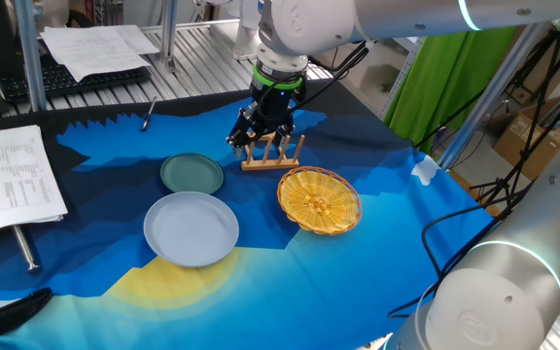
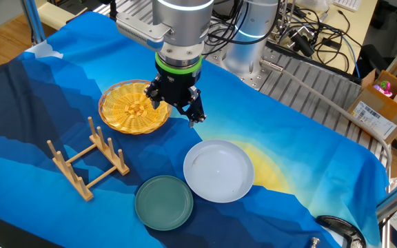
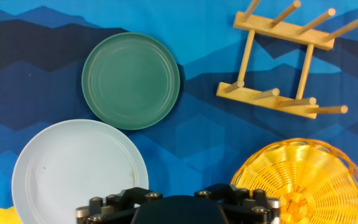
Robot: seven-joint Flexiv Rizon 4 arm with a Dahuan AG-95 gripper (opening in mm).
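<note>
My gripper (image 2: 174,114) hangs in the air above the table, its fingers spread wide and nothing between them. In the wrist view the open gripper shows along the bottom edge. A green plate (image 3: 130,81) lies flat, close beside a larger pale plate (image 3: 79,171). The yellow wicker basket (image 3: 300,186) sits to the right in that view, partly cut off below. Beyond it stands an empty wooden dish rack (image 3: 267,101) with upright pegs. In exterior view 1 my gripper overlaps part of the rack (image 1: 270,164).
A blue patterned cloth (image 2: 281,213) covers the table. Papers (image 1: 13,180) and a black object (image 1: 13,313) lie at the left side in exterior view 1. A pen (image 1: 149,115) rests near the back. Bare cloth lies in front of the pale plate and basket.
</note>
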